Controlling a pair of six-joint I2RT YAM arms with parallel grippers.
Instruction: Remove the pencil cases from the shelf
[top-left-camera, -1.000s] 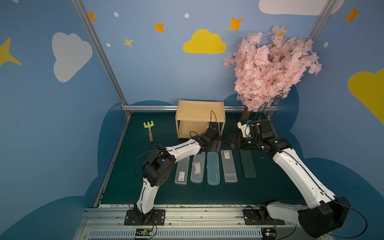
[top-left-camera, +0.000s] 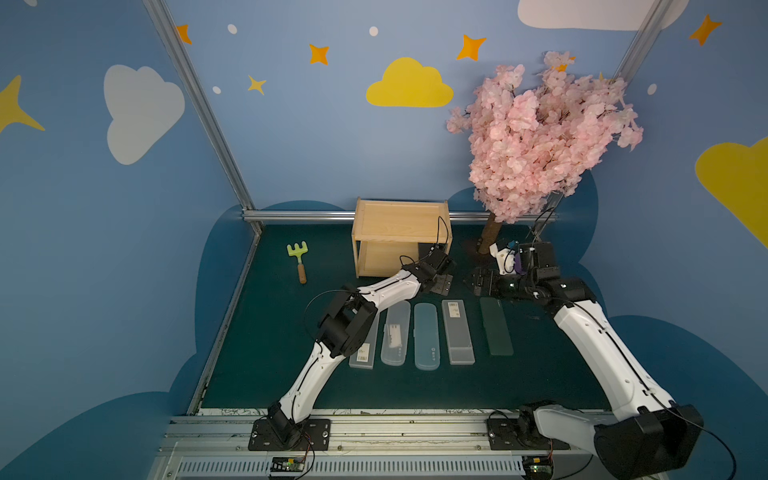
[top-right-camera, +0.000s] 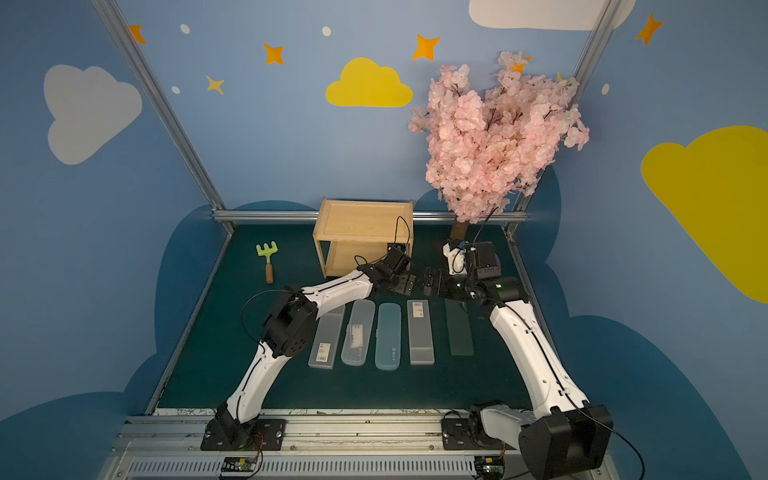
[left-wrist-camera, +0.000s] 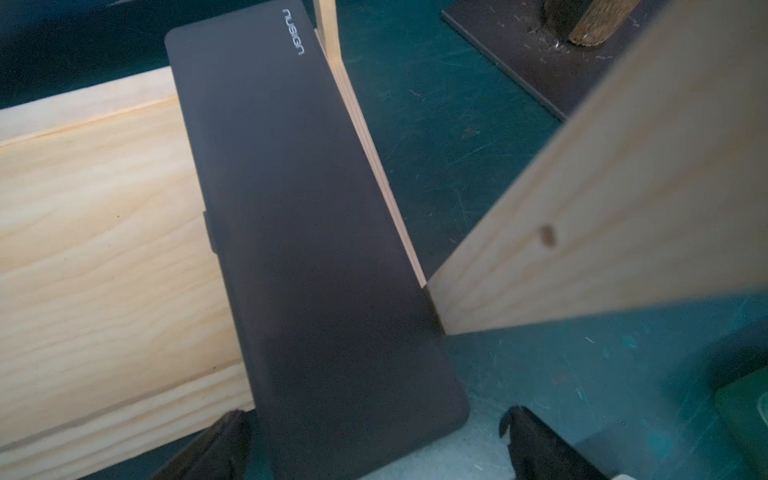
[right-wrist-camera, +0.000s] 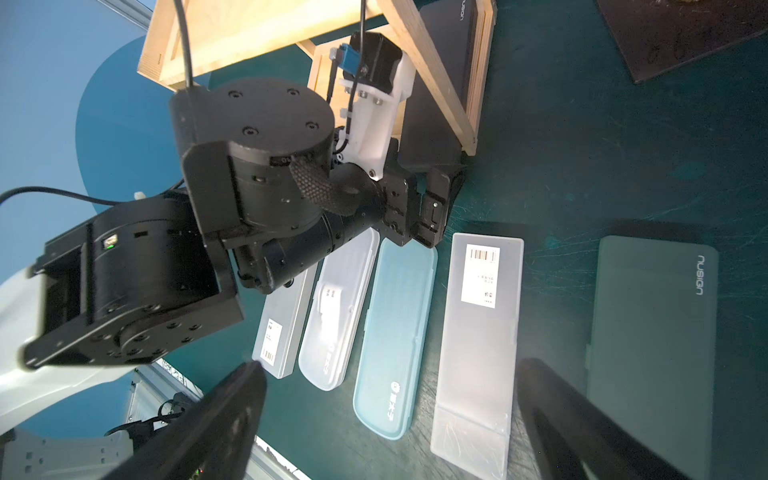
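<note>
A black pencil case (left-wrist-camera: 308, 224) lies on the lower level of the wooden shelf (top-left-camera: 400, 216), at its right end beside a post. My left gripper is open at the case's front end, fingers apart on either side. My right gripper stands open to the right of the shelf, nothing between its fingers. In front lie several pencil cases on the table: two clear ones (right-wrist-camera: 336, 312), a light blue one (right-wrist-camera: 392, 336), a grey one with a label (right-wrist-camera: 476, 352) and a dark green one (right-wrist-camera: 652, 336).
A blossom tree (top-left-camera: 536, 136) on a dark base stands behind, right of the shelf. A toy rake (top-left-camera: 300, 264) lies on the left. The table's left side is mostly clear.
My left gripper has moved right and toward the black case at the shelf. My right arm has shifted slightly to the right. The cases on the table look unchanged.
</note>
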